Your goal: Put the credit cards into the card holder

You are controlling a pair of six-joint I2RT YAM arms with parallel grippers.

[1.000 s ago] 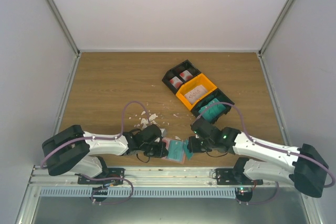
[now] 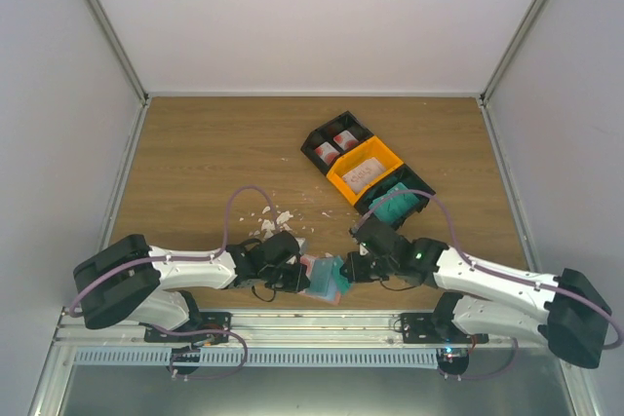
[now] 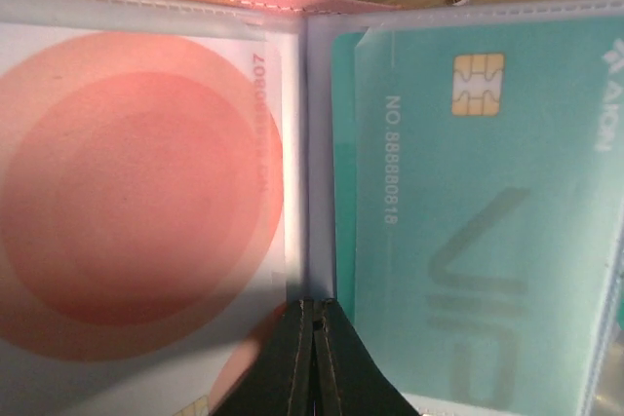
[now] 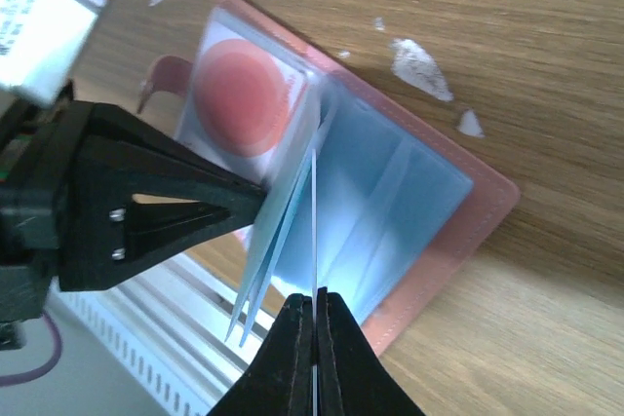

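Observation:
Open on the table lies the pink card holder (image 4: 449,252) with clear pockets. Its left pocket shows a card with a red circle (image 3: 146,182); beside it, a clear leaf holds teal cards (image 3: 468,241). My left gripper is shut at the fold, its tips against the raised leaf; nothing clear shows between its fingers. Over the holder's right side, my right gripper is shut on a thin card (image 4: 314,221), seen edge-on in the right wrist view and teal from above. This card stands upright before the bluish pocket (image 4: 390,182); whether its edge is inside is unclear.
Behind the arms, a black bin (image 2: 338,119) holds red and white cards, an orange bin (image 2: 393,160) a pale stack, and another black bin (image 2: 425,187) teal cards. White scraps (image 2: 284,217) of worn surface mark the table. Its left rear is clear.
My right gripper has shifted slightly left with the teal card, which now overlaps the holder's right side. The left arm has stayed almost still.

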